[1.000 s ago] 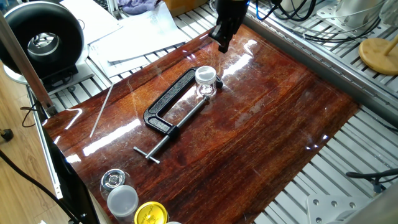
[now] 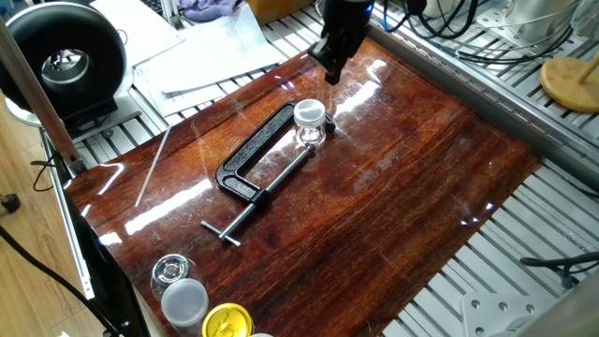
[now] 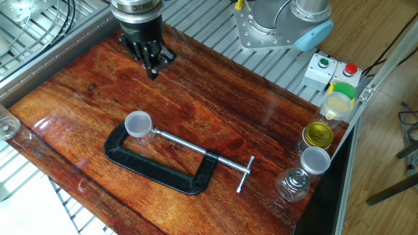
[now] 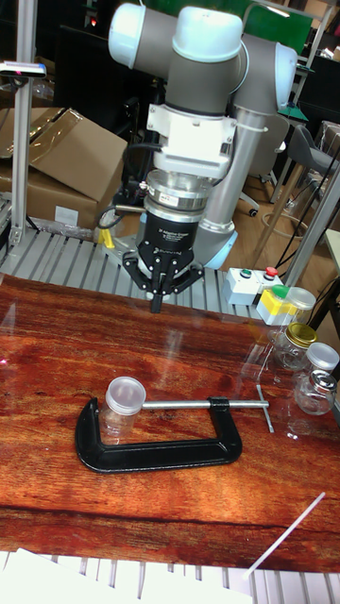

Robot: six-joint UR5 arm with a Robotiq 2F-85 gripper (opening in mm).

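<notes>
A black C-clamp [image 3: 151, 171] with a silver screw rod [image 3: 189, 143] and a T-shaped handle lies flat on the glossy wooden board. Between the clamp's fixed end and the tip of its screw stands a clear jar with a whitish lid [image 4: 125, 395], upright. Whether the screw presses on the jar cannot be told. Above the board, behind the clamp in exterior view 3, hangs my black gripper [image 4: 156, 302], pointing down. Its fingertips come together, with nothing visible between them. In exterior view 2 the gripper [image 3: 152, 73] is well apart from the jar and clamp.
Several jars stand at one board edge, including a gold-lidded one [image 3: 318, 134] and a white-lidded one [image 3: 315, 160]. A thin white stick [image 2: 153, 167] lies near another edge. Control buttons [image 3: 332, 70] stand outside the board. Much of the board is clear.
In exterior view 1 my gripper has shifted slightly left and down. The clamp and jars have not moved.
</notes>
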